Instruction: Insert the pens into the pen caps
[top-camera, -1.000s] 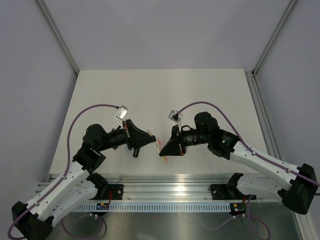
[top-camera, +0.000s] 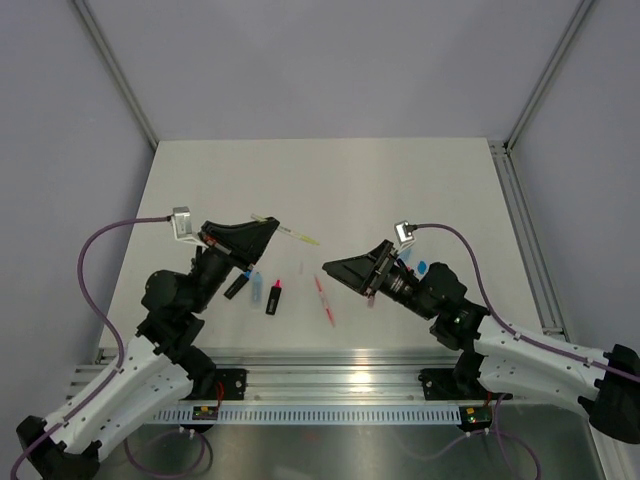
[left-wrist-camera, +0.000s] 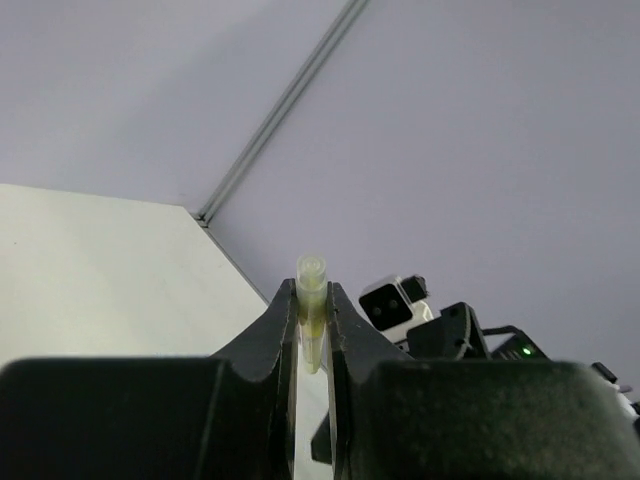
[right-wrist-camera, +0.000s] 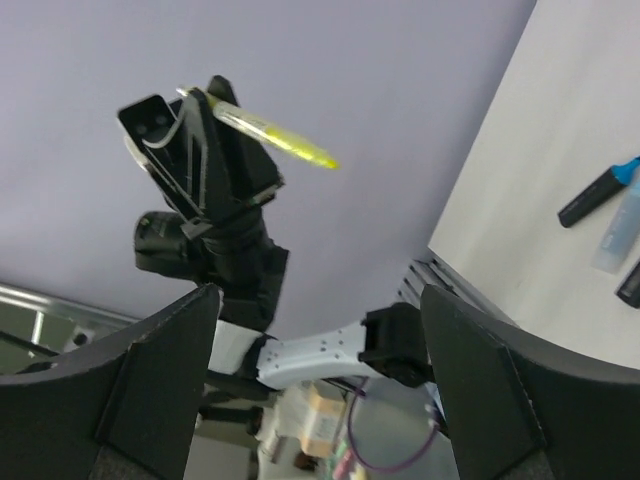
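My left gripper is shut on a yellow pen, held up near one end and seen end-on in the left wrist view, its pale tip toward the camera. My right gripper stands open, apart from the pen, with nothing between its fingers. On the table lie a pink pen, a black marker, a light blue item and a dark marker with a blue end.
The white table is clear across its back half. Small blue items lie partly behind the right arm. Walls and metal rails border the table.
Both grippers have moved apart: the left up and leftward with the yellow pen, the right back from the pen's lower end, where it was about a second ago.
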